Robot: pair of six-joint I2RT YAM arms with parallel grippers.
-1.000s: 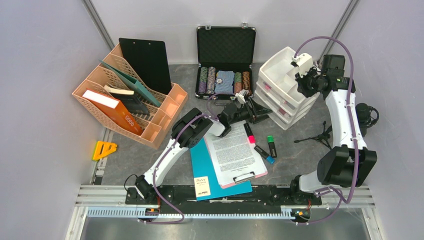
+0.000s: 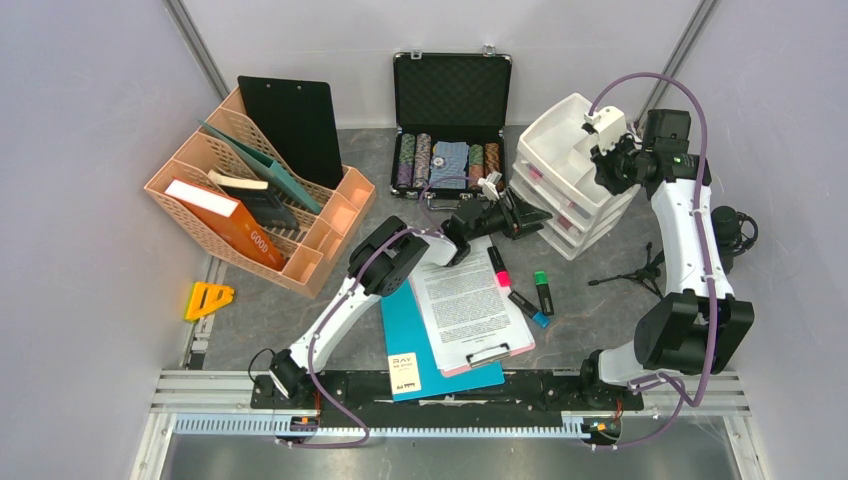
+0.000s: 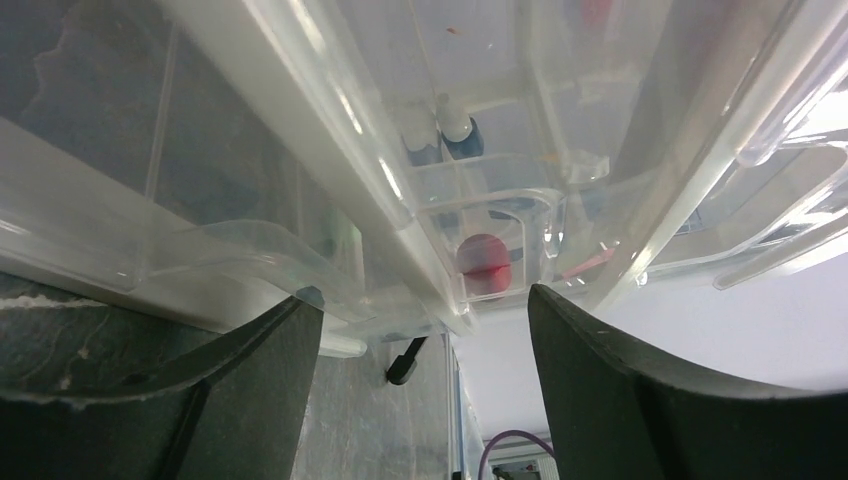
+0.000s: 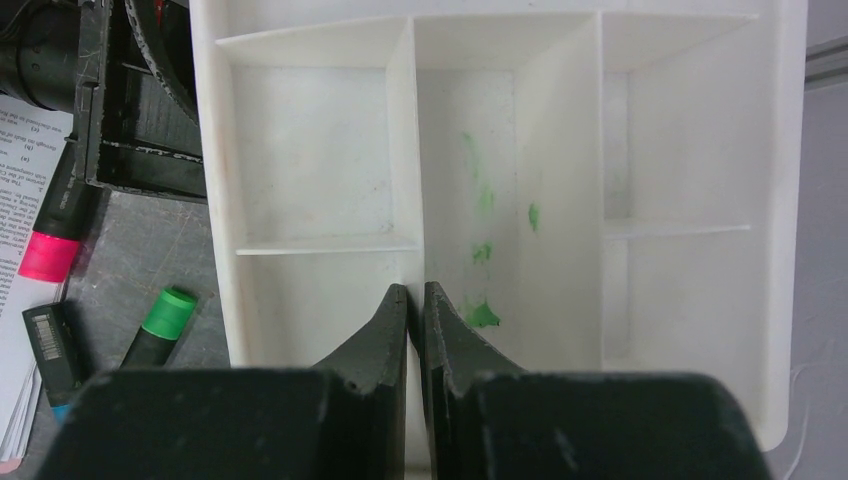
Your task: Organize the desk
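Note:
A white drawer unit (image 2: 567, 190) with clear drawers stands at the right rear. My left gripper (image 2: 545, 222) is at its front left side. In the left wrist view the fingers (image 3: 250, 375) stand apart before the clear drawers (image 3: 480, 215), which hold small items including a red one. No object is clearly gripped between them. My right gripper is shut on a thin white divider (image 4: 405, 170) of the open top tray. Pink (image 2: 499, 265), green (image 2: 543, 293) and blue (image 2: 527, 309) capped markers lie on or beside the clipboard papers (image 2: 465, 315).
A peach organizer (image 2: 325, 230) holding books and a black clipboard stands left. An open chip case (image 2: 453, 95) is at the back. A small black tripod (image 2: 640, 272) and a black mug (image 2: 732, 235) are on the right. Bare desk lies right of the markers.
My left gripper has moved slightly right, closer against the drawer unit's front. The right arm and the drawer unit look unmoved.

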